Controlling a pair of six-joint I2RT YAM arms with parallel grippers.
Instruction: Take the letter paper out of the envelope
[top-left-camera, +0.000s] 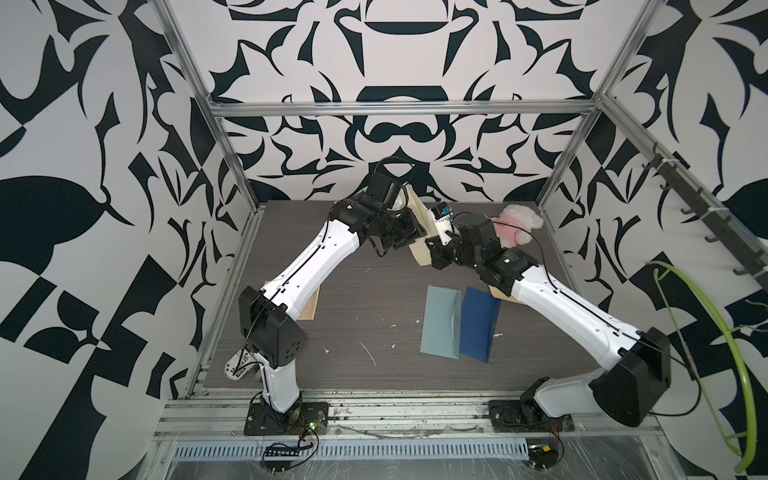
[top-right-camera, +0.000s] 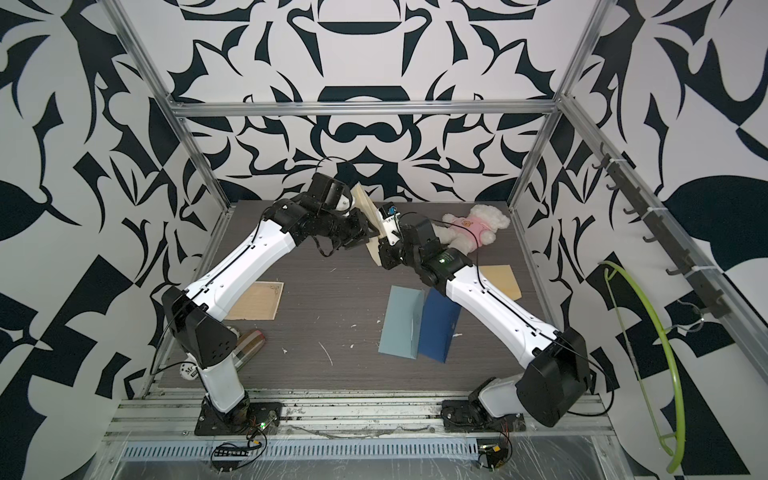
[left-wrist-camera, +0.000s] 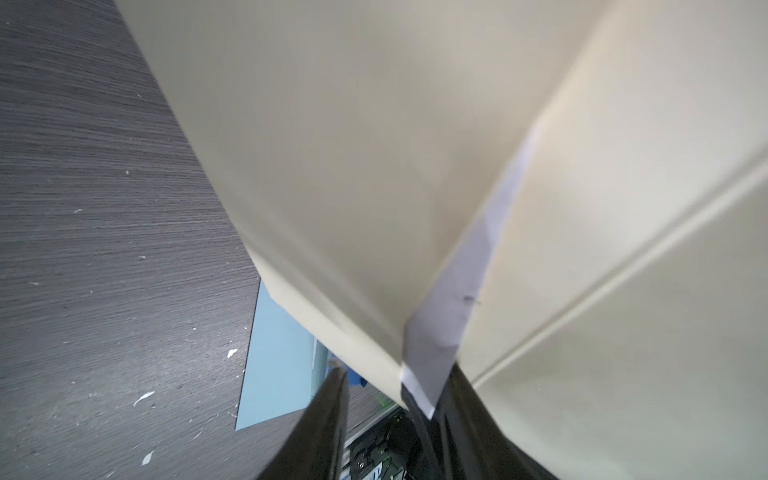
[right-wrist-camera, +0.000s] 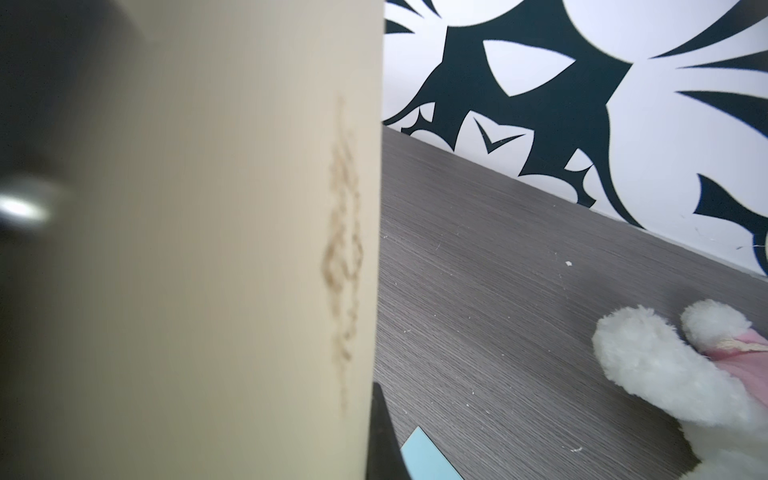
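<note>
An upright cream envelope (top-left-camera: 421, 244) is between my two grippers above the middle back of the table. In the left wrist view its opened mouth (left-wrist-camera: 344, 160) fills the frame, and a white paper (left-wrist-camera: 468, 256) shows inside. My left gripper has its fingers apart, one at the paper's lower end; whether anything sits between them is unclear. My right gripper (top-left-camera: 436, 248) is at the envelope's right side; in the right wrist view the envelope (right-wrist-camera: 208, 240) hides most of it, so whether the gripper is open or shut does not show.
Pale blue (top-left-camera: 438, 320) and dark blue envelopes (top-left-camera: 480, 324) lie at front right. A pink-white plush toy (top-right-camera: 472, 228) sits back right, with a tan item (top-right-camera: 502, 281) before it. A cardboard piece (top-right-camera: 254, 302) lies left. The front middle is largely clear.
</note>
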